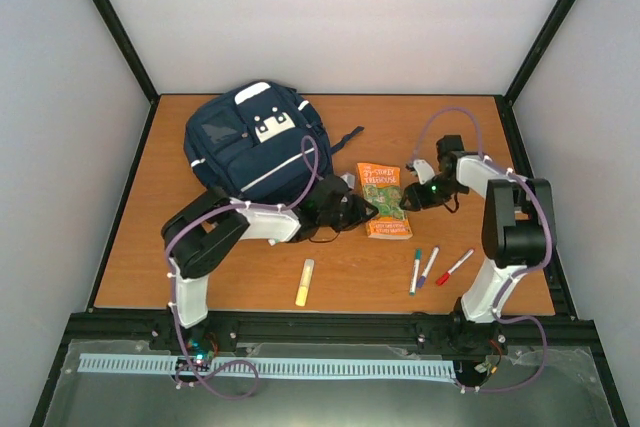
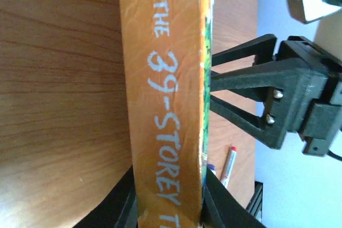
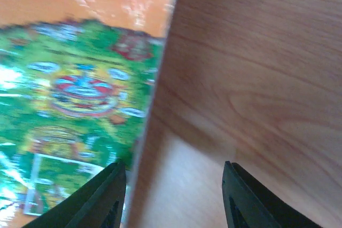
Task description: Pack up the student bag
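Note:
An orange and green book (image 1: pixel 385 197) is at the middle of the table, its spine toward my left arm. In the left wrist view the book's orange spine (image 2: pixel 160 78) rises between the fingers, which press on both faces low down; my left gripper is shut on it. My right gripper stands open by the book's far edge. Its left finger (image 3: pixel 109 196) overlaps the cover (image 3: pixel 80 94), and its right finger lies over bare wood. The navy backpack (image 1: pixel 255 137) lies at the back left, its inside hidden.
Green, purple and red markers (image 1: pixel 416 272) lie at the front right. A yellow glue stick or highlighter (image 1: pixel 305 283) lies at front centre. The table's left front is clear.

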